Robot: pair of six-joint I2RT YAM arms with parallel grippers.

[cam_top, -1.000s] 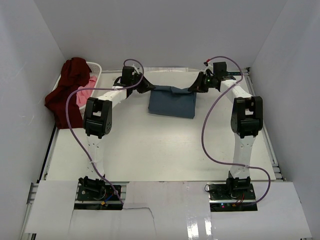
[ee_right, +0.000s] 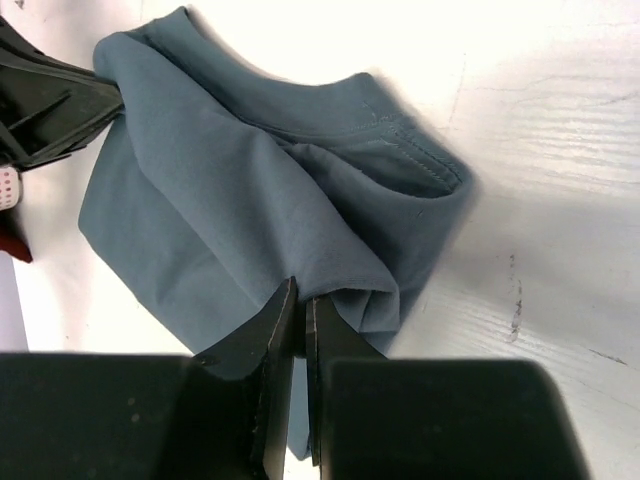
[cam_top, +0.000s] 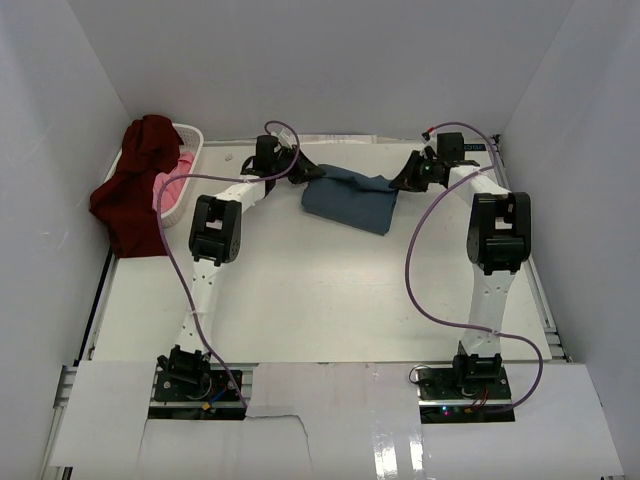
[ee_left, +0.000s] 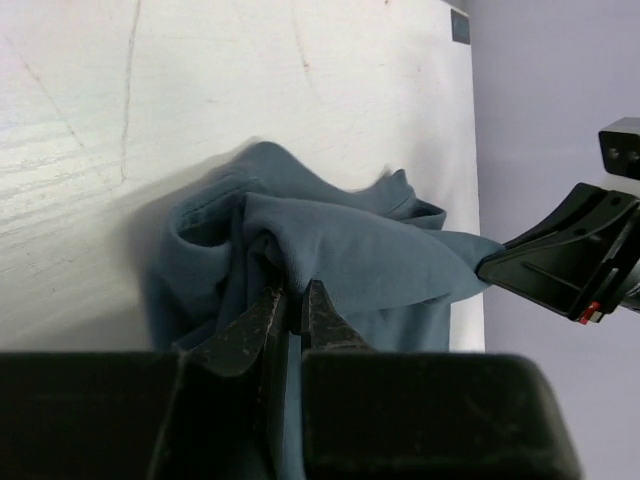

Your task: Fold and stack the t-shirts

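Note:
A blue-grey t-shirt [cam_top: 350, 203], folded into a rough rectangle, lies toward the back of the white table. My left gripper [cam_top: 314, 172] is shut on its upper left part; in the left wrist view the cloth [ee_left: 340, 240] bunches up between the fingertips. At the upper right part, my right gripper [cam_top: 398, 185] is likewise shut on the shirt, and the pinched fold [ee_right: 250, 190] runs as a raised ridge between both grippers. The lower part of the shirt lies flat. A dark red garment [cam_top: 140, 190] and a pink one [cam_top: 172, 182] hang in and over the basket at left.
The white basket [cam_top: 190, 150] stands at the back left corner, with the red garment spilling onto the table. Grey walls enclose the back and sides. The table's middle and front [cam_top: 340, 300] are clear.
The left gripper has moved right and slightly toward the back. The right gripper has shifted a little to the right. The shirt has turned slightly, its right end now nearer the front.

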